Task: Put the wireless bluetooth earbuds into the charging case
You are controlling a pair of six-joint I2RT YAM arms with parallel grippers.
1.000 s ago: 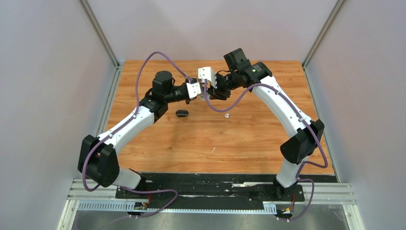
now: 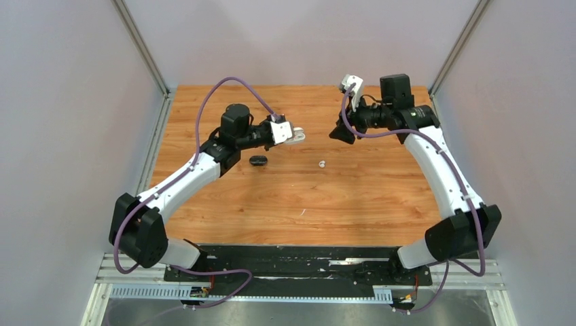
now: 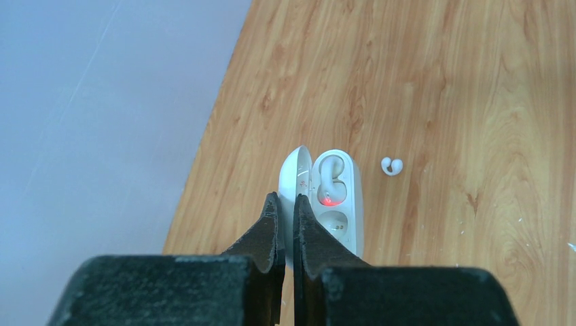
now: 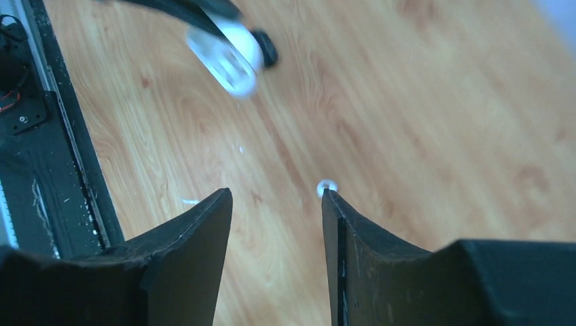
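My left gripper is shut on the lid of the white charging case (image 3: 354, 227), which it holds above the table with the lid open. One white earbud (image 3: 331, 180) sits in the case's upper slot, with a red light glowing beside its lower end. The lower slot is empty. Another white earbud (image 3: 392, 166) lies on the wood, also visible in the top view as a small white earbud (image 2: 322, 164). To the right of the case, my right gripper stands open, nothing between its fingers.
A small black object (image 2: 258, 160) lies on the wooden table (image 2: 299, 210) just below the left gripper in the top view. Wood in front and to the right is mostly bare, with a few tiny white specks.
The right arm has pulled away to the right from the case, leaving it in plain view. The left arm has shifted slightly to the right. The loose earbud stays where it was.
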